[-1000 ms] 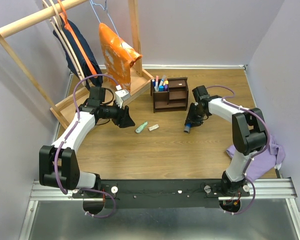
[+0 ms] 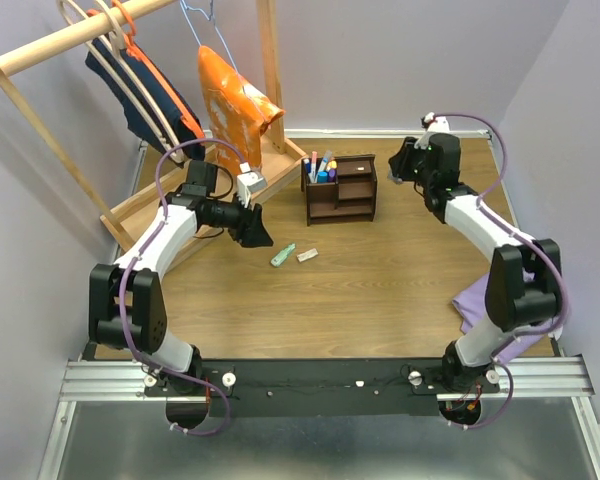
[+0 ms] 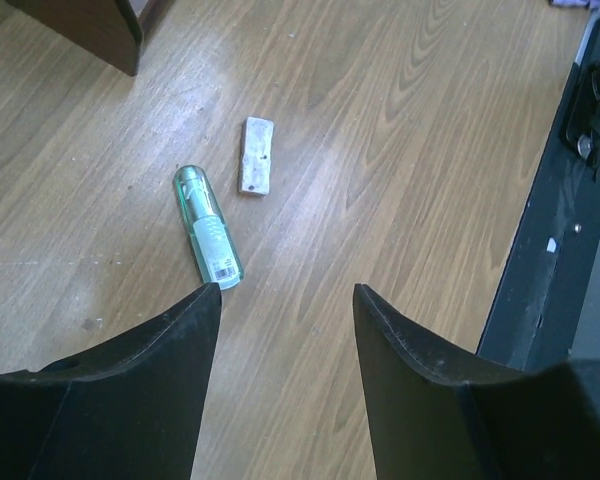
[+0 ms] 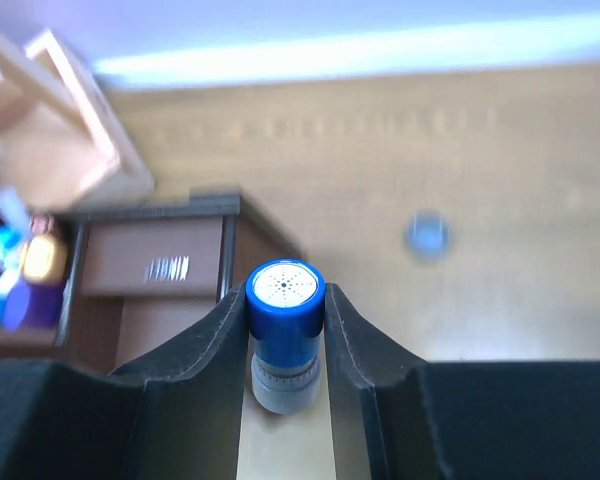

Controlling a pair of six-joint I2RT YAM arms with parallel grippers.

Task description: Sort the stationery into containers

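A dark wooden organizer [image 2: 340, 205] with colourful pens and markers [image 4: 35, 280] in its left section stands at the back centre. My right gripper is shut on a blue-capped cylinder [image 4: 285, 310], held upright above the area right of the organizer. My left gripper [image 2: 255, 235] stands open over the table's left middle, empty. Below it in the left wrist view lie a green-cased correction tape or glue tube [image 3: 208, 230] and a small white eraser-like block [image 3: 256, 158].
A small blue-grey round object [image 4: 427, 235] sits right of the organizer. A wooden rack [image 2: 130, 215] with hanging garments fills the left. A purple cloth [image 2: 480, 310] lies at the right front. The middle table is clear.
My right gripper has lifted the cylinder and moved backward, toward the far edge beside the organizer. The left gripper has moved slightly backward, toward the table's far edge.
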